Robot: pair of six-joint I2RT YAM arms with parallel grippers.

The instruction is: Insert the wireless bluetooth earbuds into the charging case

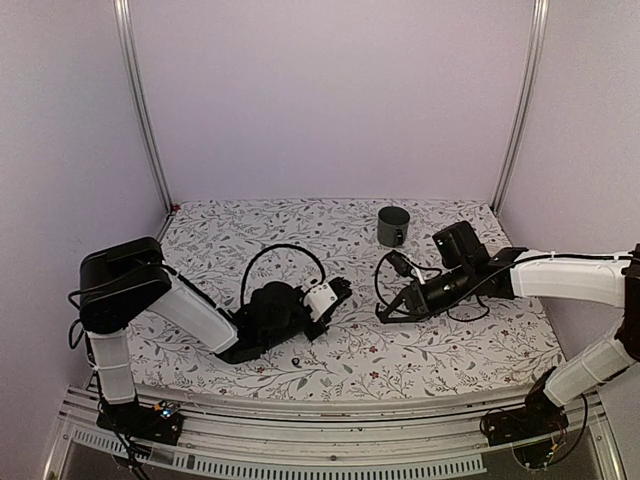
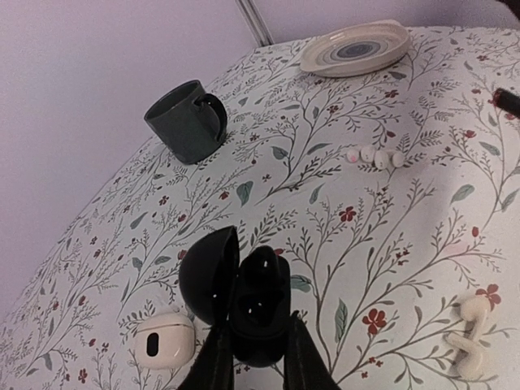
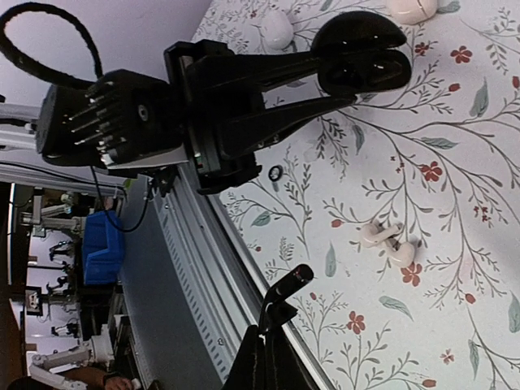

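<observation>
My left gripper is shut on an open black charging case (image 2: 211, 276), held above the table; its lid stands up beside the body with the earbud wells. In the right wrist view the same case (image 3: 361, 61) shows at the top. A pair of white earbuds lies on the table to its right, also below it in the right wrist view (image 3: 388, 242). My right gripper is shut on a black earbud, raised near the front edge. A white case (image 2: 162, 341) lies left of the black one.
A dark mug (image 1: 393, 225) stands at the back. A plate (image 2: 355, 47) is at the back right, small white pieces (image 2: 375, 157) before it. The table's front rail (image 3: 207, 276) borders the work area.
</observation>
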